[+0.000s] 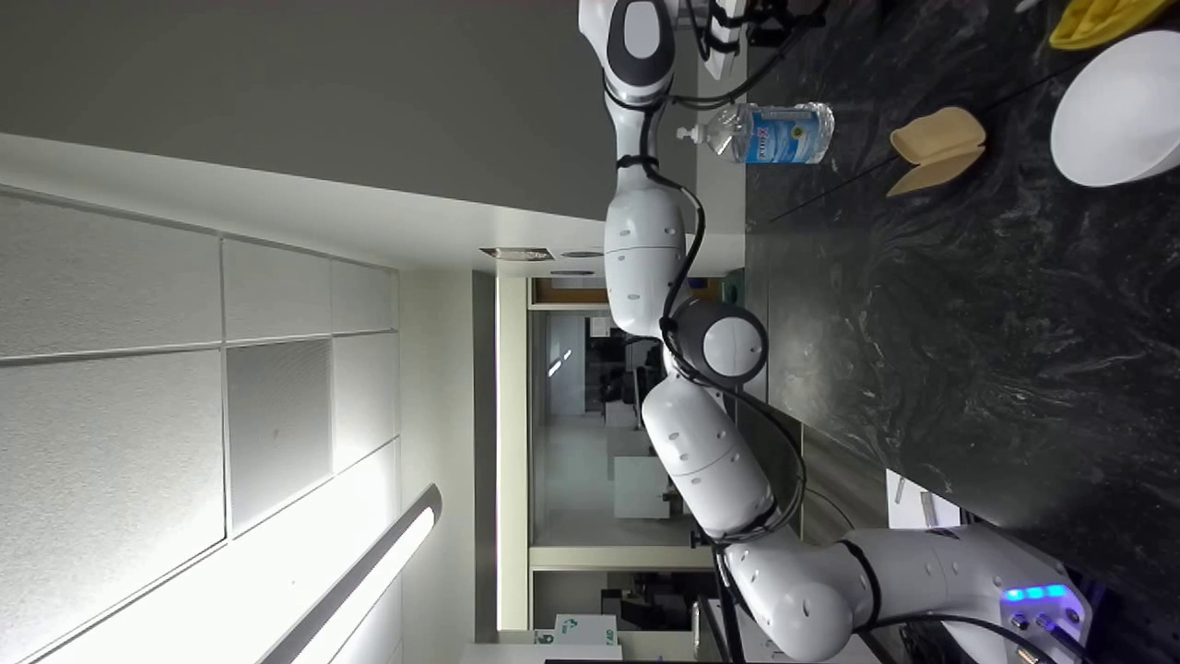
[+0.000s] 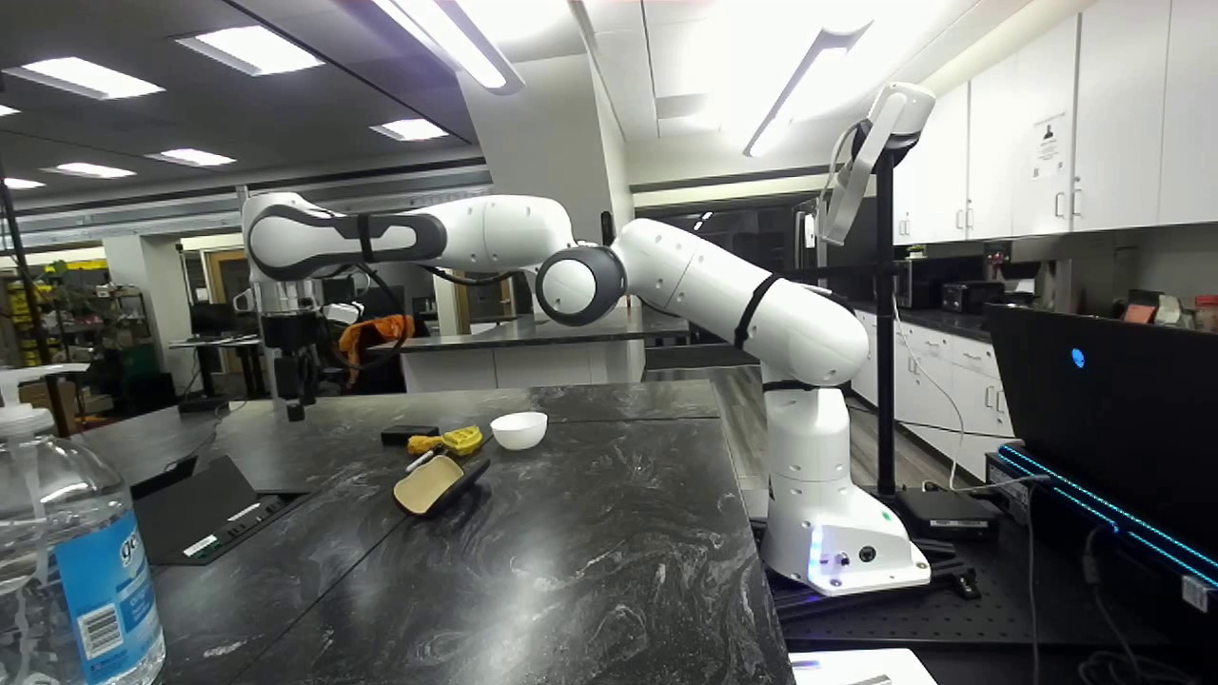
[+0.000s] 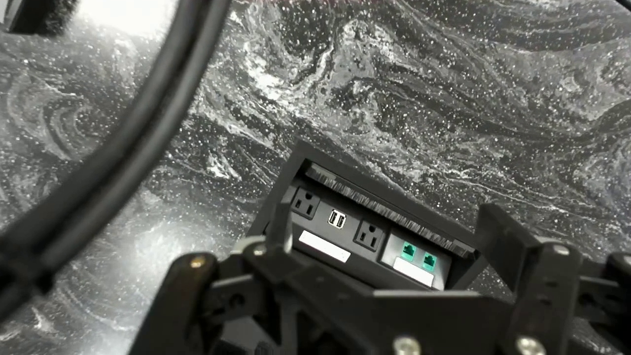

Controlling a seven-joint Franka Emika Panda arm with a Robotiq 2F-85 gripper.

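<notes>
My gripper stands open in the wrist view, its two black fingers wide apart and nothing held between them. Exterior view 2 has the gripper (image 2: 302, 400) at the left, pointing down above the dark tabletop. A white bowl (image 2: 520, 430) sits upright on the table, with a yellow item (image 2: 462, 440) beside it. Closer to that camera lies a tan, dark-backed curved piece (image 2: 424, 485). A clear pump bottle with a blue label (image 1: 783, 134) stands on the table, well apart from the bowl (image 1: 1123, 109).
Between the fingers in the wrist view appears a black outlet box (image 3: 368, 236) set in the tabletop below. An open black panel (image 2: 206, 508) rises beside the bottle in exterior view 2. The marbled table (image 2: 617, 548) is bare toward the robot's base.
</notes>
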